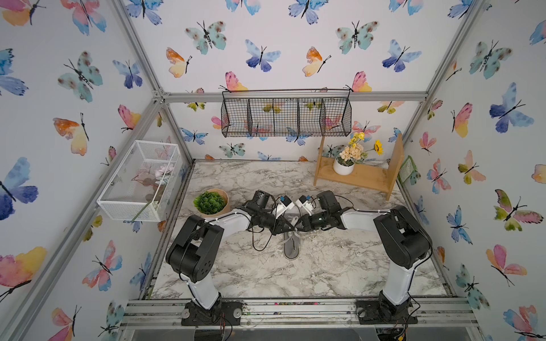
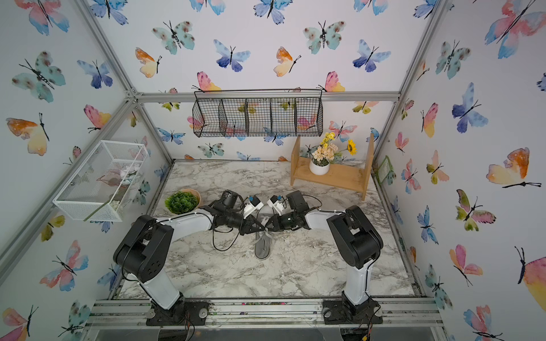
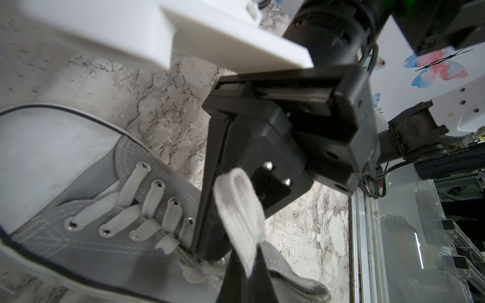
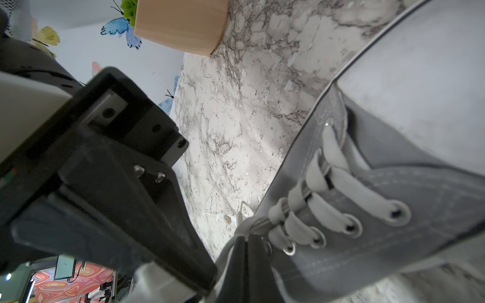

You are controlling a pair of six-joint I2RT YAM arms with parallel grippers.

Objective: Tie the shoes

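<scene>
A grey canvas shoe with a white toe (image 3: 55,166) stands on the table between my arms, its toe toward the back wall. My left gripper is shut on the shoelace, and a white loop of that lace (image 3: 240,212) stands up from its tips. Against the upper end of the lacing, my right gripper is shut with nothing between its fingers; lace lies outside them. Laced rows (image 4: 328,197) cross the shoe below the tips. In the left wrist view, the right gripper's body hides part of the shoe's collar and the knot area.
A bowl with a green plant (image 1: 209,202) sits at the left, and a wooden shelf with a flower pot (image 1: 343,166) at the back right. The table's front (image 1: 341,272) is clear. Both grippers nearly touch over the shoe.
</scene>
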